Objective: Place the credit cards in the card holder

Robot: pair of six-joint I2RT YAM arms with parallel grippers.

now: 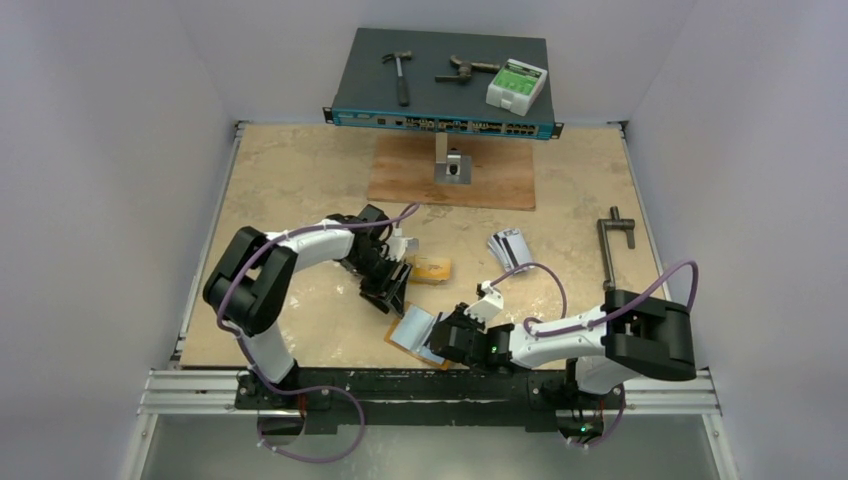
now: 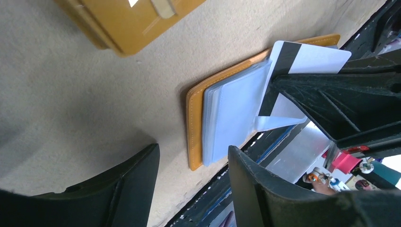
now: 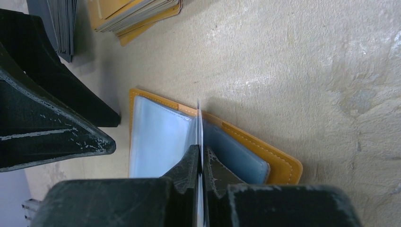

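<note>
An open card holder (image 1: 410,334), tan with pale clear sleeves, lies at the table's front edge. Between the tightly shut fingers of my right gripper stands a thin card, seen edge-on in the right wrist view. From the left wrist, this card (image 2: 302,59) is white with a black stripe, upright over the holder's sleeves (image 2: 236,113); a clear flap covers its lower edge, and I cannot tell how deep it sits. My left gripper is open and empty, its tips just beside the holder's left end.
A gold card stack (image 1: 429,269) lies behind the holder, close to the left gripper. Farther right is a fanned stack of white and grey cards (image 1: 511,250). A dark stack (image 3: 54,23) shows in the right wrist view. Bare table lies between the stacks.
</note>
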